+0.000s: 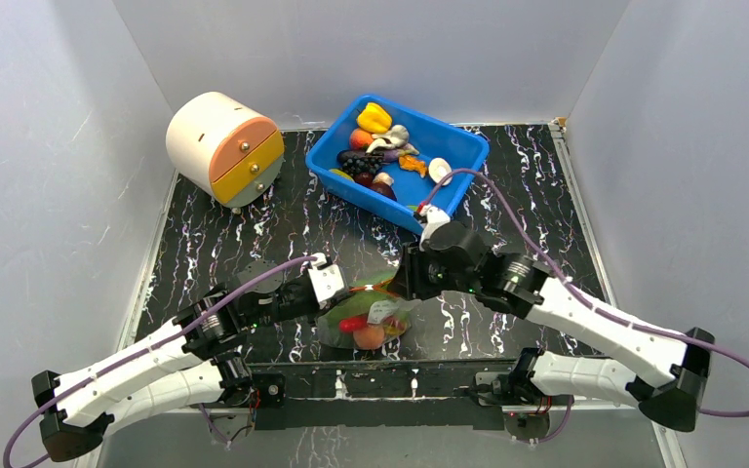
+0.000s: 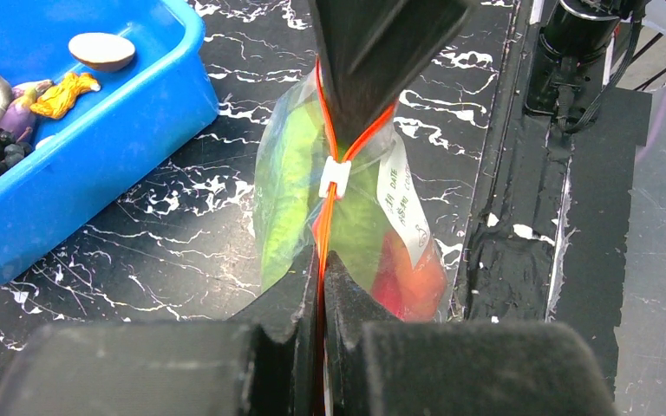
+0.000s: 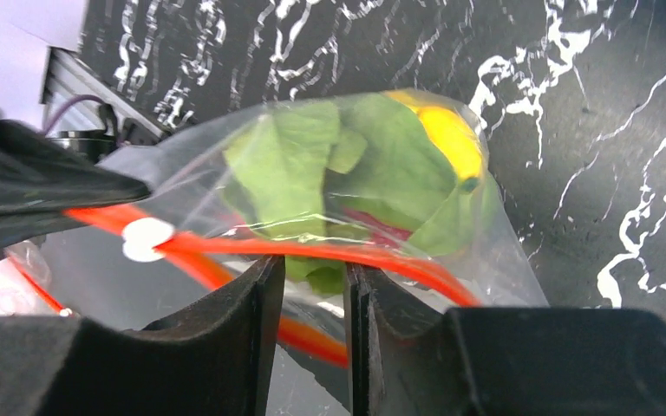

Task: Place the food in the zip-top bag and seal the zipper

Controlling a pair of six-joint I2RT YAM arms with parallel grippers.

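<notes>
The clear zip-top bag (image 1: 380, 310) holds green, red and orange food and lies in front of the arms. Its orange zipper strip (image 2: 326, 234) enters the left gripper, which is shut on that end. A white slider (image 2: 336, 176) sits on the strip, and beyond it the two orange edges spread apart. The right gripper is at this spread mouth, and its dark tip (image 2: 360, 113) shows between the edges in the left wrist view. A narrow gap separates its fingers (image 3: 264, 299). Orange edge shows in that gap; whether it is pinched is unclear.
Behind the arms stands a blue bin (image 1: 468, 146) with several play foods. A drum-shaped drawer box (image 1: 219, 146) is at the back left. Bare dark table (image 1: 522, 185) lies to the right of the bin.
</notes>
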